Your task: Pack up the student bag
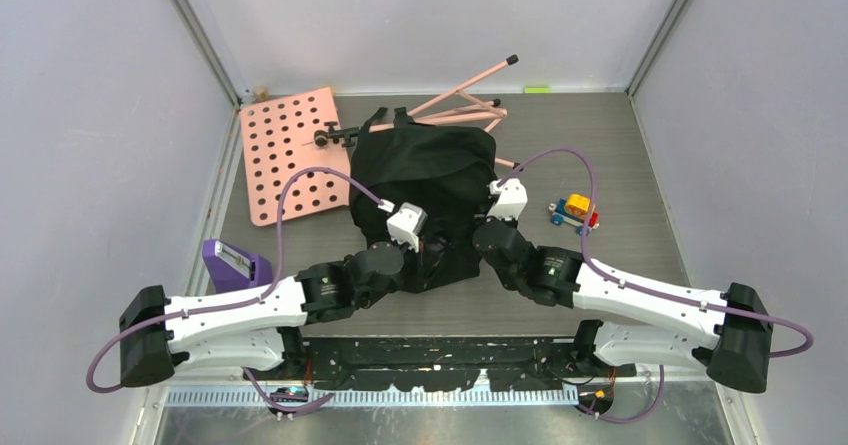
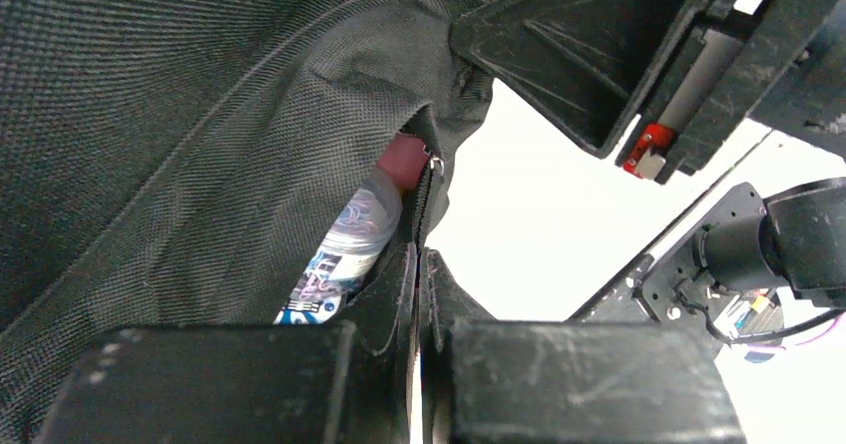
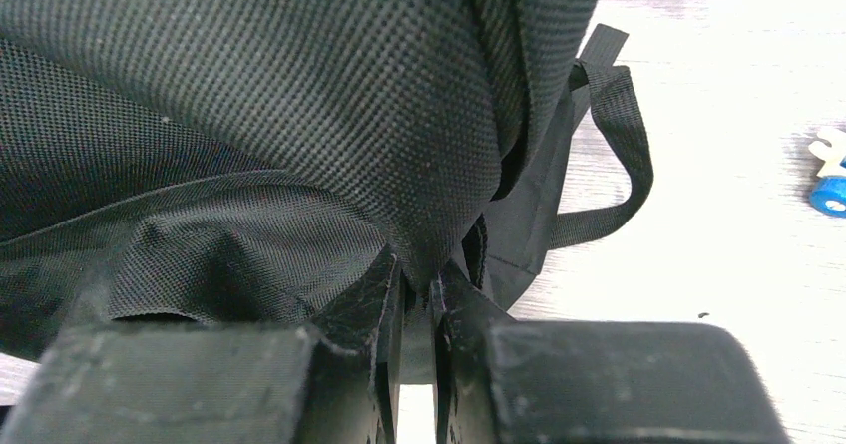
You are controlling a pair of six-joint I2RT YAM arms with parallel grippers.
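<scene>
The black student bag (image 1: 420, 165) lies at the table's centre. In the left wrist view its zip (image 2: 427, 190) runs down to my left gripper, which is shut at the zipper's line; any thin part between its tips is hard to tell. Inside the opening show a clear plastic bottle (image 2: 354, 229) and something red (image 2: 399, 157). My right gripper is shut on a fold of the bag's fabric (image 3: 429, 195) at the bag's right side.
A pink perforated board (image 1: 270, 175) lies left, pink folded legs (image 1: 470, 75) behind the bag, a purple object (image 1: 238, 270) front left, a toy car (image 1: 575, 210) on the right. Some table is clear at back right.
</scene>
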